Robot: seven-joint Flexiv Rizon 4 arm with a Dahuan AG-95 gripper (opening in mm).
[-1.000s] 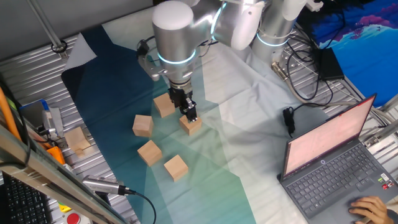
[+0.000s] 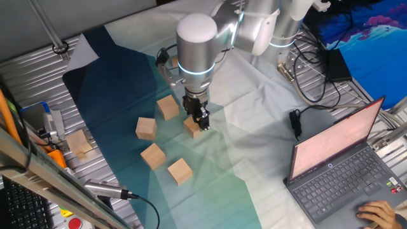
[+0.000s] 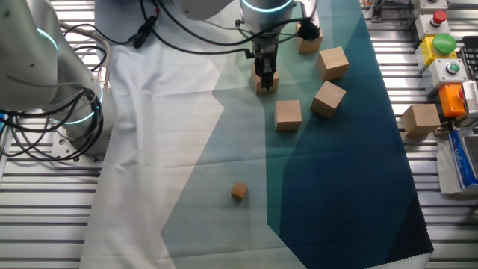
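Observation:
My gripper points down at a wooden block, overlapping its upper right part in exterior view 1. In exterior view 2 the dark fingers of the gripper cover the middle of that same block, whose sides show around them. Whether they touch it, and how far apart they stand, cannot be made out. Around it on the cloth sit other wooden blocks: one behind, one to the left, and two nearer the front. A much smaller cube lies alone in exterior view 2.
Another block rests off the cloth on the metal rails. A laptop with a person's hand on it occupies the right side. Control buttons line the table edge. The pale cloth between blocks and laptop is mostly clear.
The arm and gripper have shifted to the right and slightly downward in exterior view 1, across the block beneath. The blocks have stayed where they were.

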